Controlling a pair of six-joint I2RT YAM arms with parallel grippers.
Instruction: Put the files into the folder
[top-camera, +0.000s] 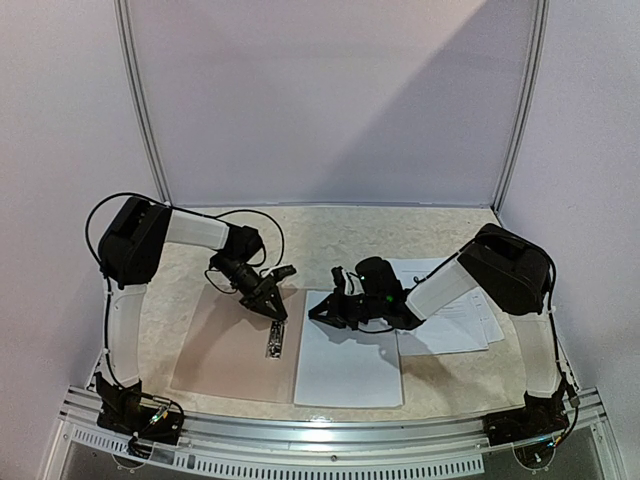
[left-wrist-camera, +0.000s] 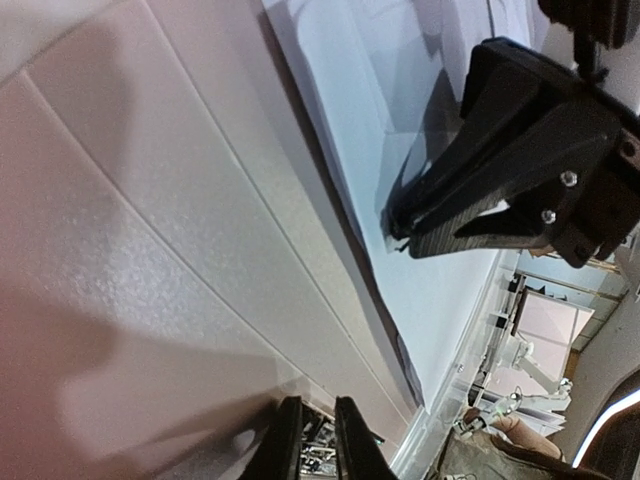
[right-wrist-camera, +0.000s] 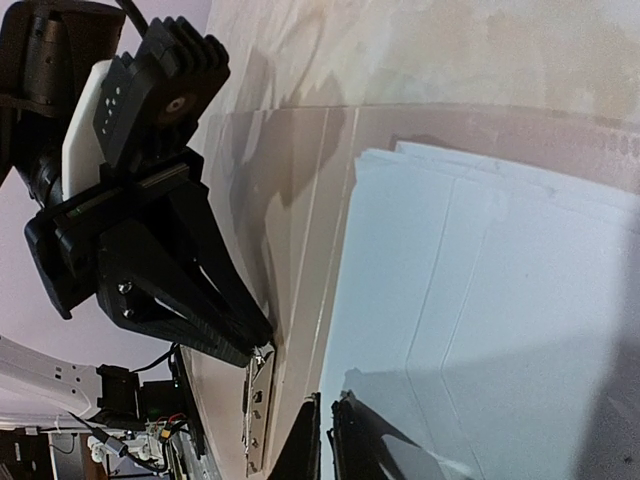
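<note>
An open beige folder (top-camera: 235, 350) lies on the table, a metal clip (top-camera: 274, 340) fixed on its left cover. My left gripper (top-camera: 280, 314) is shut on the clip's far end, and the clip (left-wrist-camera: 322, 455) shows between its fingers in the left wrist view. White files (top-camera: 348, 375) cover the folder's right half, their far corner slightly uneven in the right wrist view. Over the files' upper left part, my right gripper is shut, its tips low at the paper and nothing visible between them. Whether they press on it I cannot tell.
More printed sheets (top-camera: 450, 325) lie to the right, partly under the right forearm. The metal rail (top-camera: 330, 432) bounds the table in front. Bare table (top-camera: 330, 235) is free behind the folder.
</note>
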